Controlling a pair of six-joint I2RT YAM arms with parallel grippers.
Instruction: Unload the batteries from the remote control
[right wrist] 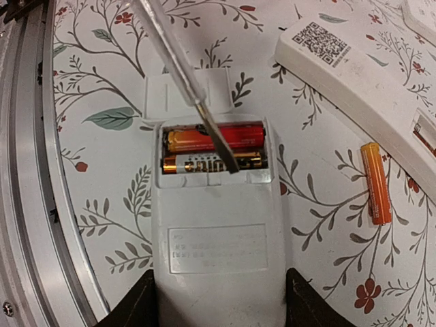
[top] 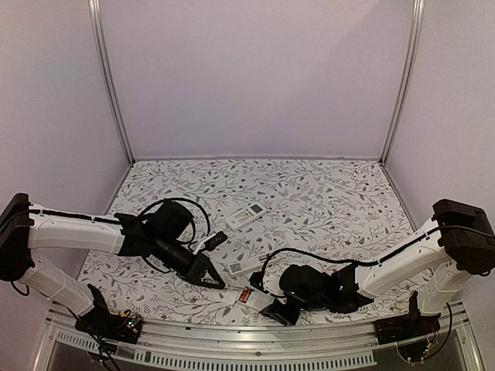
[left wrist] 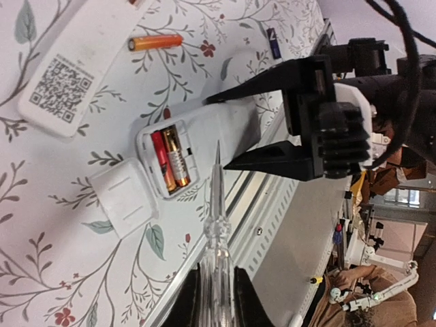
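A white remote control [right wrist: 218, 218] lies face down with its battery bay open, and my right gripper is shut around its far end. Side by side in the bay are a red-orange battery [right wrist: 214, 137] and a black-and-gold battery [right wrist: 214, 162]. My left gripper is shut on a screwdriver [left wrist: 218, 231] with a clear handle and a thin metal blade. In the right wrist view the blade's tip crosses the gold battery near one end; whether it touches cannot be told. The loose battery cover [left wrist: 124, 197] lies beside the bay end.
An orange battery [right wrist: 377, 182] lies loose on the table beside the remote. A second white remote with a QR code [left wrist: 65, 92] is close by, and another remote [top: 246, 216] sits farther back. The metal table edge [top: 255, 332] runs along the near side.
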